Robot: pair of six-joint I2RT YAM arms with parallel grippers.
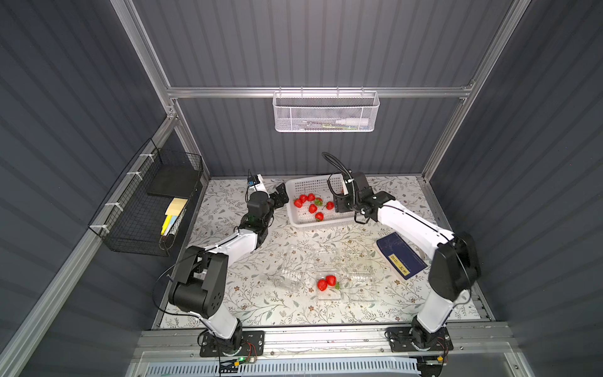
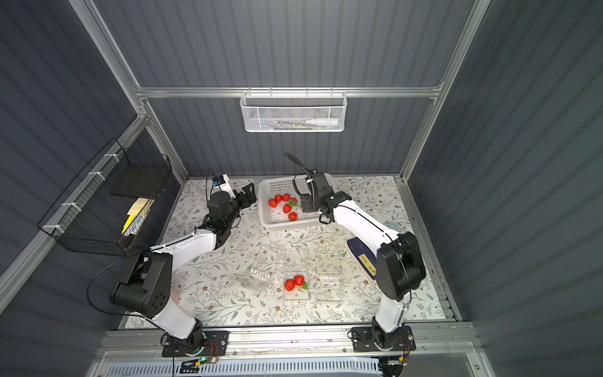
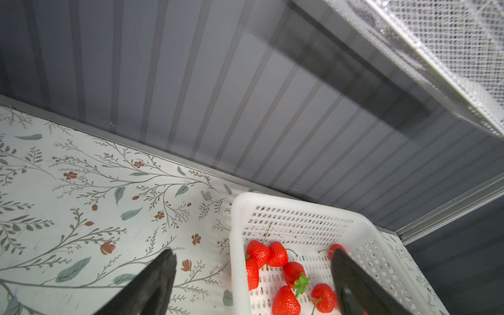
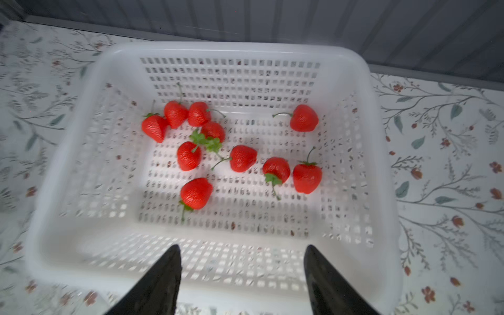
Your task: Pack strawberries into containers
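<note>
Several strawberries [image 4: 243, 158] lie loose in a white perforated basket [image 4: 220, 286] at the back of the table. Over the basket's right part hangs my right gripper, open and empty, hiding some of the berries in the top left view. My left gripper is beside the basket's left end, its fingers apart with nothing held. Two red strawberries [image 1: 331, 280] sit in a clear plastic container [image 1: 328, 298] near the front. To its right stands another clear container [image 1: 362, 298], with no berries visible in it.
A further clear plastic piece [image 1: 287, 279] lies left of the filled container. On the right, a dark blue box [image 1: 402, 254] rests under the right arm. A white mesh basket [image 1: 326, 113] hangs on the back wall. Table room is free at the front left.
</note>
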